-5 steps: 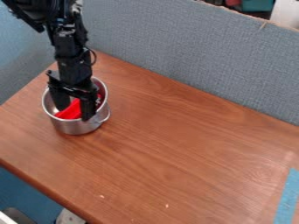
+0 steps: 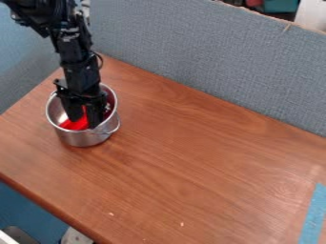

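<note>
A steel pot (image 2: 82, 137) with a handle on its near right side stands on the wooden table (image 2: 192, 162) at the left. Inside it lies a red object (image 2: 72, 124), partly hidden by the black gripper (image 2: 84, 114), which reaches down from the top left into the pot. The gripper's fingers are dark and overlap the red object, so whether they hold it cannot be seen.
A grey padded wall (image 2: 204, 62) runs along the back of the table. The middle and right of the table are clear. A strip of blue tape (image 2: 312, 214) lies at the right edge.
The gripper has shifted very slightly inside the pot, and a little less of the red object shows.
</note>
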